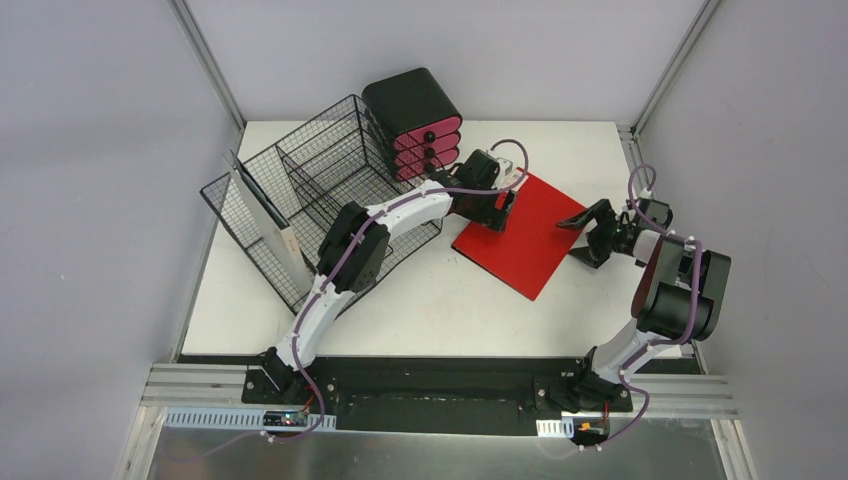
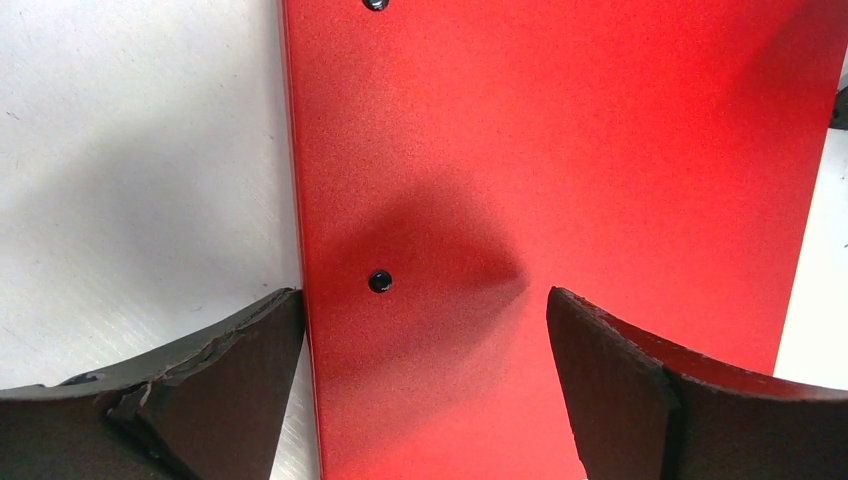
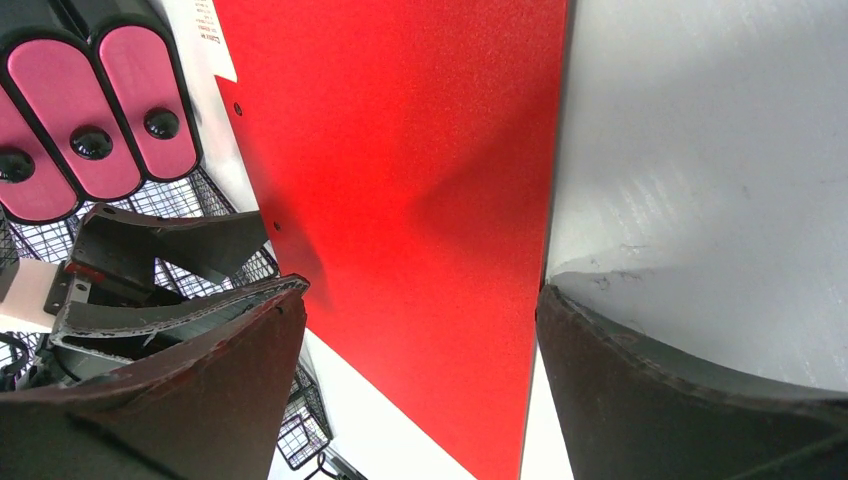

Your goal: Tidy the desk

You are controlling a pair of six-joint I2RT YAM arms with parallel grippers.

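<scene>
A red flat folder (image 1: 525,245) lies askew on the white desk right of the wire basket (image 1: 255,255), which holds an upright pale board. My left gripper (image 1: 500,210) is open at the folder's upper-left edge; in the left wrist view its fingertips (image 2: 575,310) straddle that edge, one over the red surface. My right gripper (image 1: 575,240) stands open at the folder's right edge, its fingertips low on either side of that edge in the right wrist view, one over the red cover, the other on the bare desk side.
A black organiser with pink drawers (image 1: 410,100) stands at the back behind the basket. The desk's front middle (image 1: 430,320) and back right are bare. Side walls border the desk.
</scene>
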